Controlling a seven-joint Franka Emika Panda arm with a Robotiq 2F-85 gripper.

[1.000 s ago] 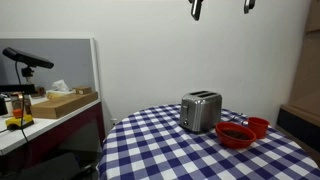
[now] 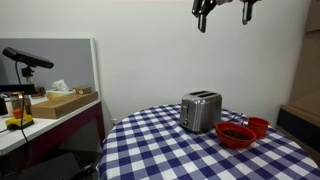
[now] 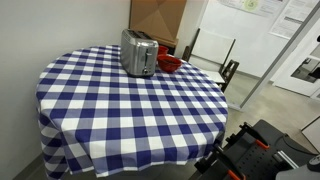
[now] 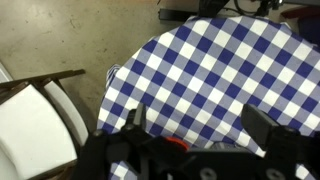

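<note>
A silver two-slot toaster (image 2: pixel 201 112) stands upright on the blue-and-white checked tablecloth (image 2: pixel 140 150). Beside it is a red bowl (image 2: pixel 236 140) with something dark inside, and a red cup (image 2: pixel 258 127) sits just behind that bowl. High above the table, well clear of everything on it, hangs my gripper (image 2: pixel 224 26), open and empty. From the wrist, the same gripper looks down on checked cloth, its fingers wide apart. A bit of red (image 4: pixel 180 142) shows at the lower edge there, mostly covered by the gripper body.
A side table (image 2: pixel 60 112) at the left carries boxes and small items. Most of the checked table is bare, as exterior view 2 shows. A wooden chair (image 3: pixel 215 60) stands past the far edge, and part of the robot base (image 3: pixel 255 150) sits at the near right.
My gripper has come down slightly in exterior view 1, its left finger shifting a little right. The toaster, bowl and cup have stayed where they were.
</note>
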